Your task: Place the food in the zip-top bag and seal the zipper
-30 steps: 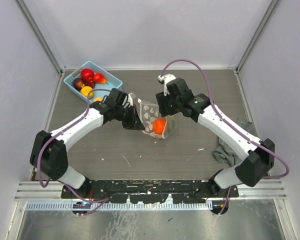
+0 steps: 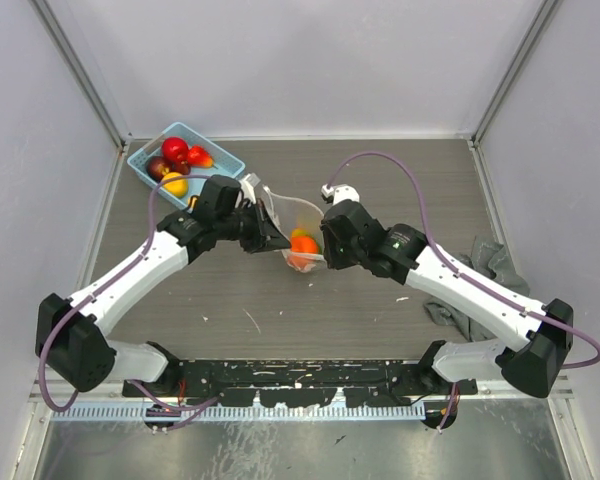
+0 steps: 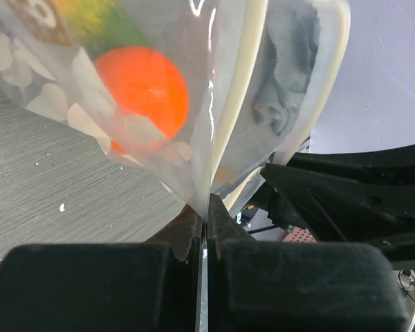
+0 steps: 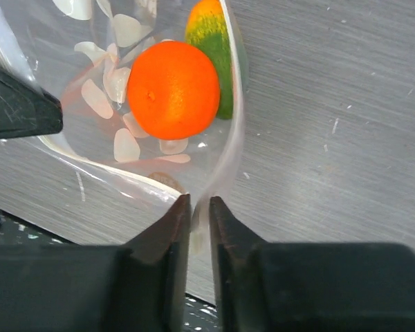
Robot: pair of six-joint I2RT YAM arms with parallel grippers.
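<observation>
The clear zip top bag [image 2: 296, 212] stands open-mouthed between my two grippers. Inside it lie an orange round fruit [image 4: 171, 97] and a yellow-green food piece [image 4: 221, 66], both well below the rim. My left gripper is shut on one side of the bag's rim, with the film pinched at its fingertips. On the opposite side, my right gripper has its fingers a narrow gap apart, and the bag's edge runs down between them. The top view hides most of the right fingertips.
A light blue basket [image 2: 228, 160] with several red, dark and yellow foods stands at the back left. A grey cloth [image 2: 493, 265] lies at the right. The table [image 2: 410, 170] is bare behind the right arm and in front of the bag.
My right gripper has come down toward the front of the table, to the bag's right rim. My left gripper has shifted slightly, and the bag's mouth has turned and spread between them.
</observation>
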